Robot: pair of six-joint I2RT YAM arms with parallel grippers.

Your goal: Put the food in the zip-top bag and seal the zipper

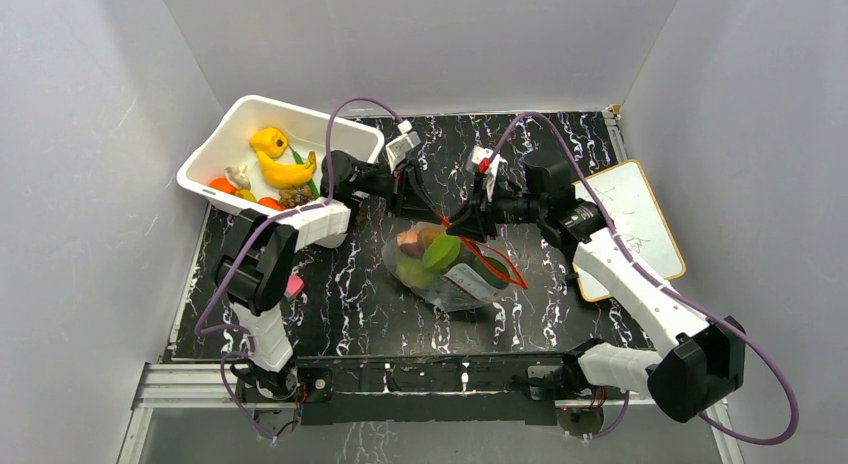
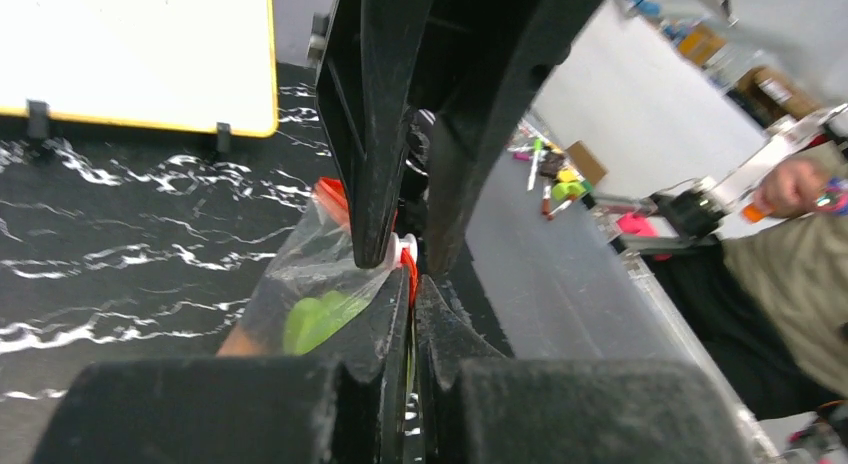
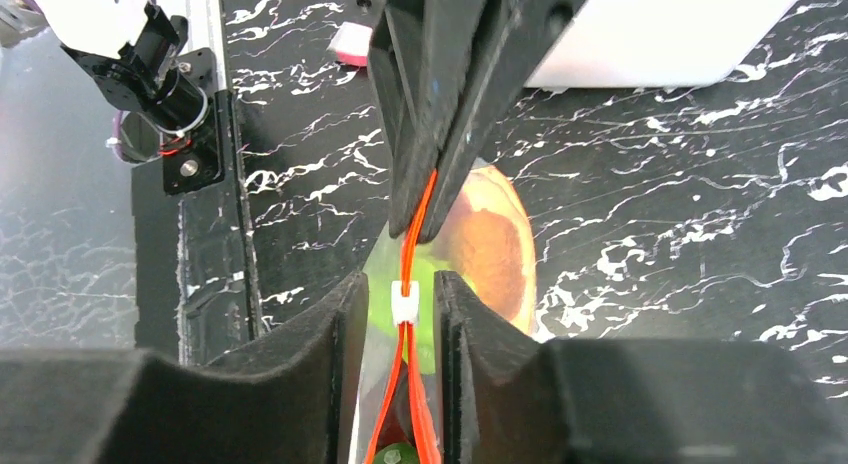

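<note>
The clear zip bag (image 1: 455,296) lies on the dark table with food inside, including a green piece (image 1: 441,251). Its orange zipper (image 1: 505,266) runs along the upper right side. My left gripper is shut on one end of this zipper strip, as both wrist views show. Close beside it, my right gripper stands part open, its two fingers on either side of the white slider (image 3: 404,303). Gaps show between the slider and those fingers. From above, both grippers meet over the bag's upper edge and hide the slider.
A white bin (image 1: 232,126) with more food, including a yellow banana (image 1: 287,172), stands at the back left. On the right lies a whiteboard (image 1: 640,224). A pink block (image 1: 294,286) sits at the left. The table in front of the bag is clear.
</note>
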